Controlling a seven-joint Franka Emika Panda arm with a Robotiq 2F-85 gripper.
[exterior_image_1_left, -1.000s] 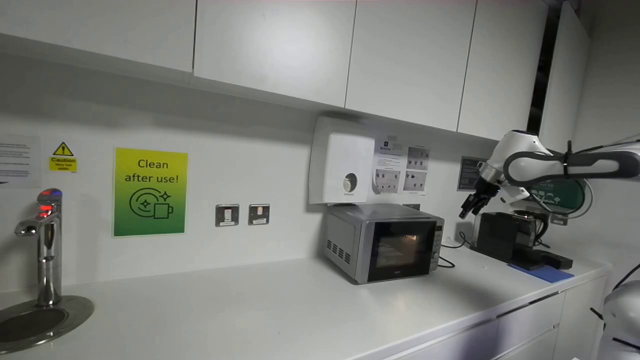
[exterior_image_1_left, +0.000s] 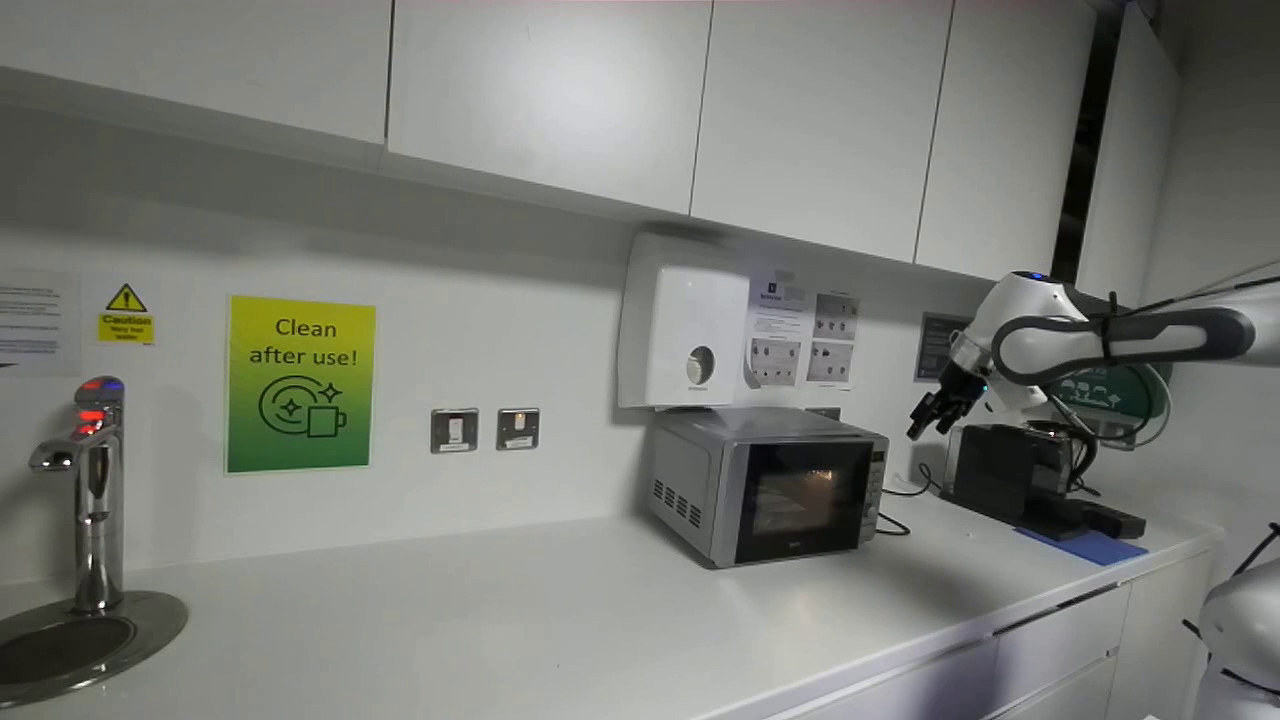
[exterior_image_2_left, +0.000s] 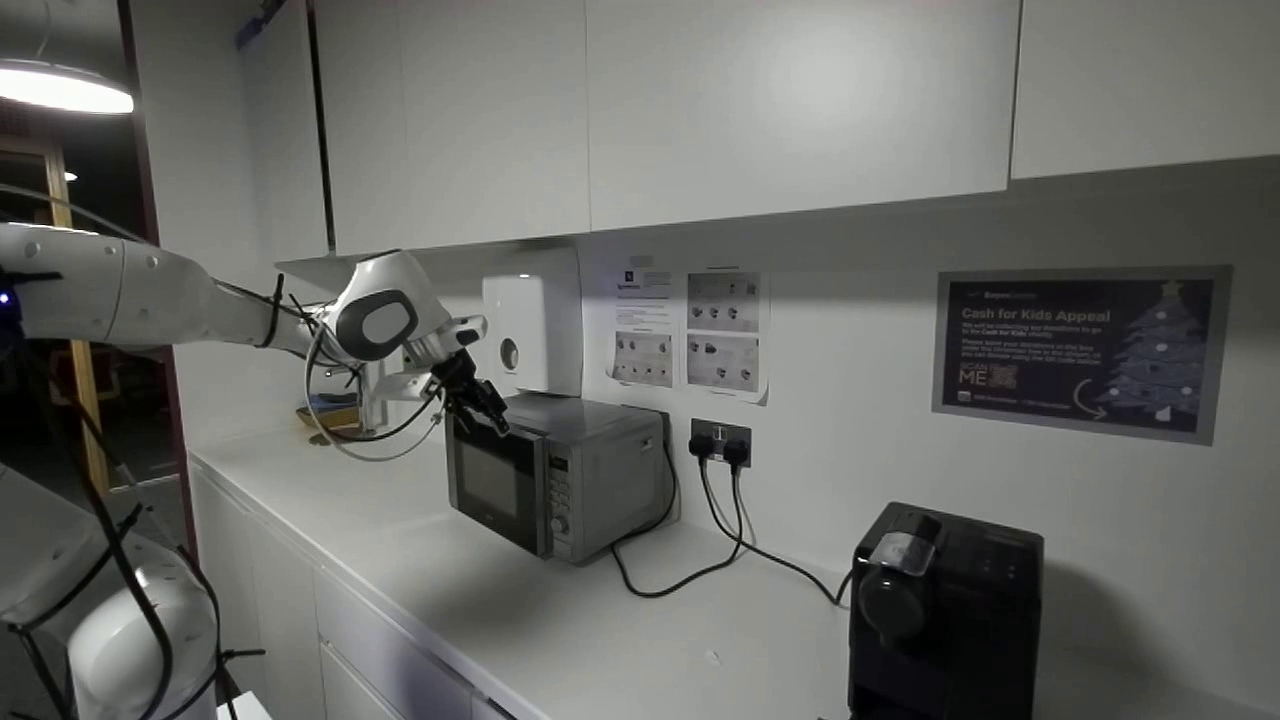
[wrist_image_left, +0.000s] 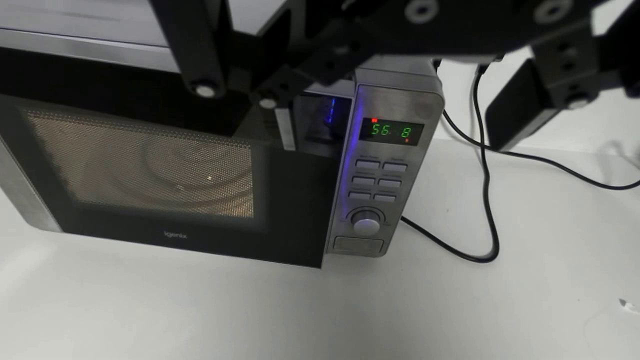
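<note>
A grey microwave (exterior_image_1_left: 780, 486) stands on the counter with its dark glass door (wrist_image_left: 288, 210) shut and its inside lit. Green digits glow on its display (wrist_image_left: 393, 131), above several buttons and a round knob (wrist_image_left: 365, 222). My black gripper is open, its two fingers (wrist_image_left: 520, 108) far apart and nothing held between them. From the wrist, the control panel shows in the gap between the fingers. Exterior view 1 has the gripper (exterior_image_1_left: 927, 420) in the air to the right of the microwave; exterior view 2 has it (exterior_image_2_left: 489, 412) overlapping the microwave's top front. Contact cannot be judged.
Black cables (exterior_image_2_left: 672, 586) run across the counter from the wall socket (exterior_image_2_left: 721, 443). A black coffee machine (exterior_image_2_left: 945, 612) stands farther along. A paper-towel dispenser (exterior_image_1_left: 686, 320) hangs above the microwave, under the cabinets. The counter (exterior_image_1_left: 480, 612) between tap and microwave is clear.
In exterior view 1 the arm and gripper have shifted slightly left, toward the microwave, and the wrist sits a little lower. The microwave has not moved.
</note>
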